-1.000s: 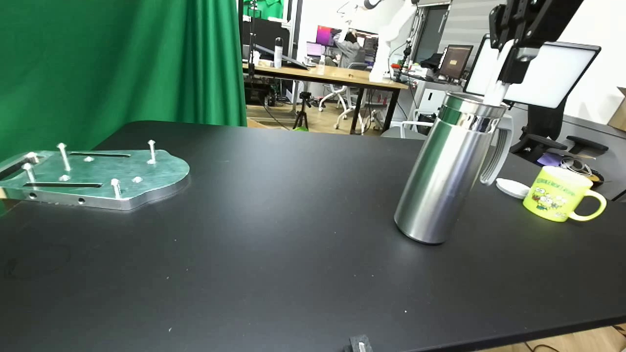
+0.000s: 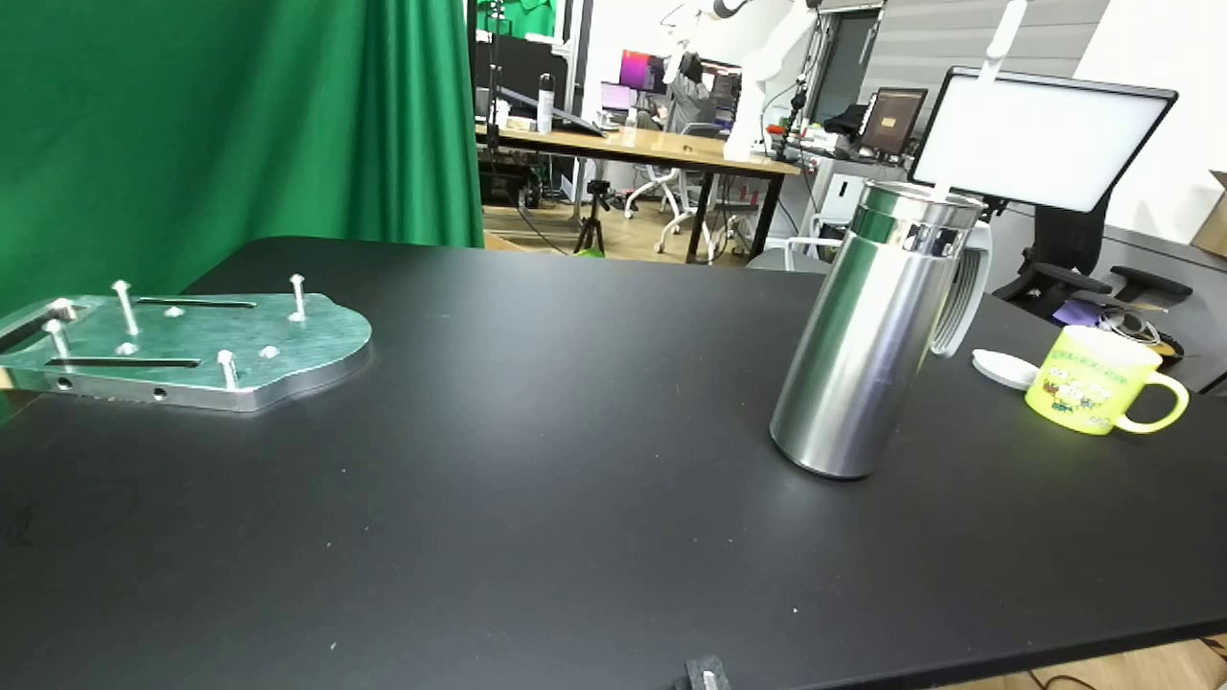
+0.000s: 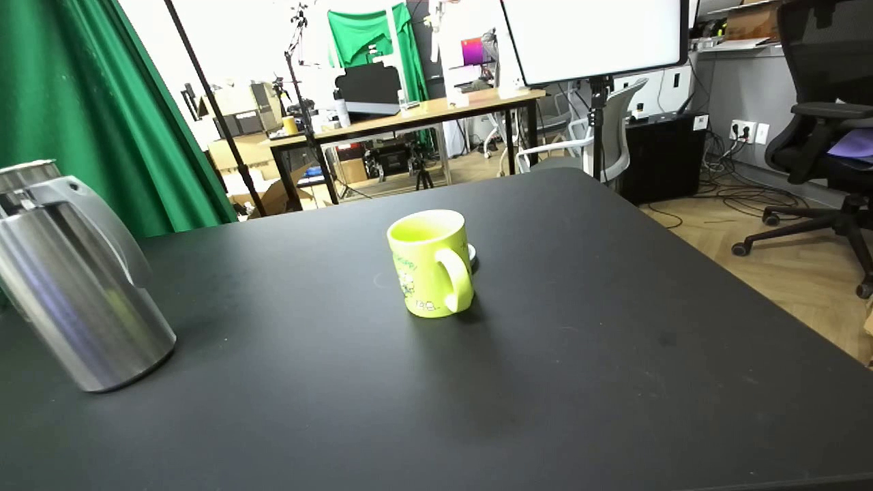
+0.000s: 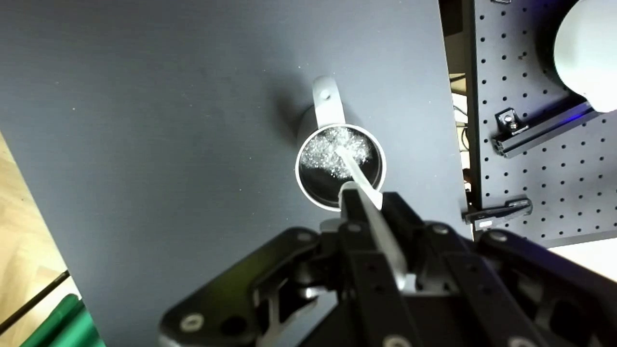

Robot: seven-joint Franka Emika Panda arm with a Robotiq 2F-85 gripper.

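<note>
A stainless steel jug [image 2: 863, 345] with a grey handle [image 2: 963, 293] stands on the black table, at the right in exterior view 1 and the far left in exterior view 2. From above, in the wrist view, its round mouth faces the camera and its inside glints. My gripper is shut on a slim white rod-like tool [image 4: 359, 173], which slants over the mouth. Against the bright monitor, that white tool [image 2: 1005, 40] reaches down to the rim; whether its tip is inside cannot be made out. Neither exterior view has the gripper.
Beside the jug are a yellow-green mug [image 3: 425, 266], upright, and a white round lid [image 2: 1004, 368]. A metal plate with upright bolts [image 2: 247, 345] lies at the far left. Table between plate and jug is bare. A perforated board [image 4: 543, 173] borders the table's edge.
The gripper has risen out of exterior view 1, drawing the white tool upward from the jug's mouth. The jug's top and handle have shifted slightly left; mug and lid stay put.
</note>
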